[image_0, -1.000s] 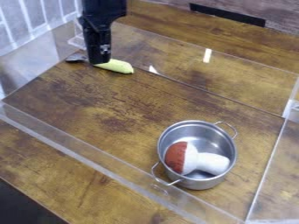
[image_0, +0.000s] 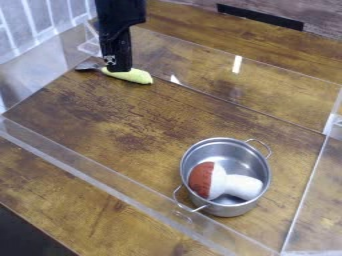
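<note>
My black gripper (image_0: 118, 62) is at the upper left, low over a pale yellow-green object (image_0: 132, 76) with a dark part at its left end, lying near the back corner of the enclosure. The gripper looks shut, and I see nothing held between its fingers; whether it touches the object is unclear. A steel pot (image_0: 210, 149) with two handles stands at the lower right, holding a red-and-white mushroom-like object (image_0: 207, 180) lying on its side.
Clear plastic walls (image_0: 107, 183) surround the wooden work surface (image_0: 120, 125). The middle and left of that surface are free. A white barred panel (image_0: 27, 40) stands at the far left.
The pot and its contents have not moved.
</note>
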